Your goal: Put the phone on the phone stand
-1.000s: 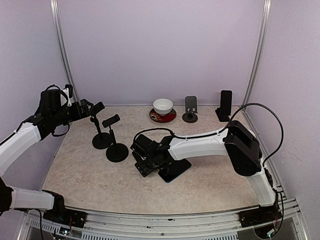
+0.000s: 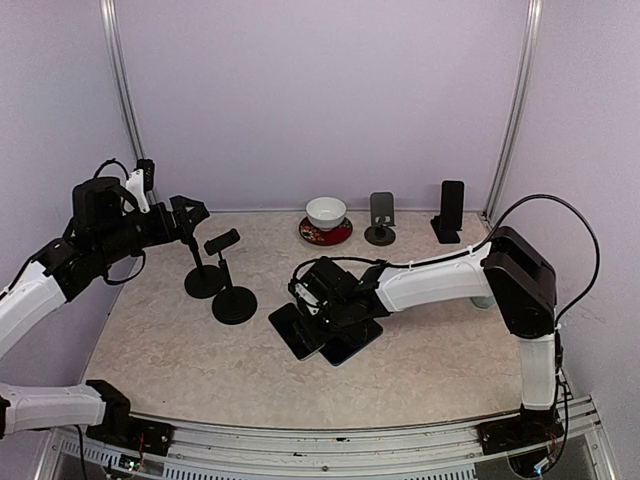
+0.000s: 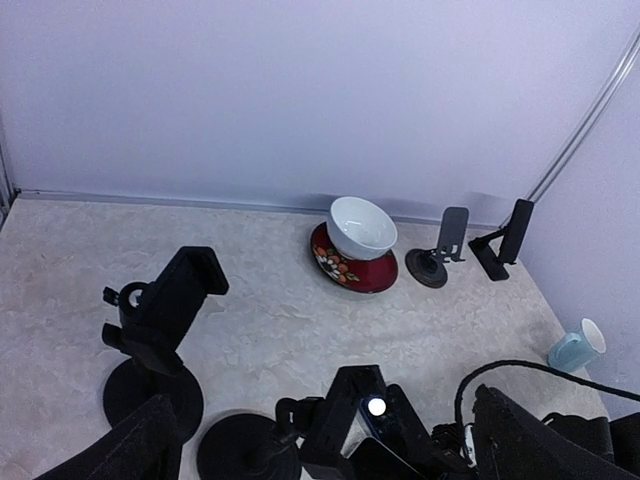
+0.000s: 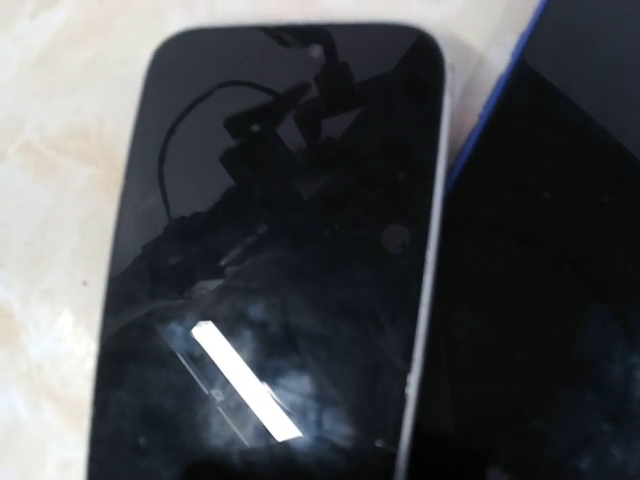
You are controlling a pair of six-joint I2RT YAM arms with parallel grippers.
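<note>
Two dark phones lie on the tabletop under my right gripper [image 2: 318, 318]: a silver-edged phone [image 4: 260, 250] and a blue-edged one [image 4: 540, 280]. The right gripper's fingers are hidden in its wrist view, and their state is unclear from above. Two black round-based stands [image 2: 233, 305] stand at the left, with my left gripper [image 2: 185, 215] open above them. Further stands are at the back: a grey one [image 2: 382, 208] and a black one [image 2: 450, 205].
A white bowl [image 2: 326, 210] sits on a red plate [image 2: 325, 237] at the back middle. A pale mug [image 3: 572, 350] stands at the right. The front of the table is clear.
My right gripper has moved rightward, uncovering more of the silver-edged phone. The left gripper has moved slightly right.
</note>
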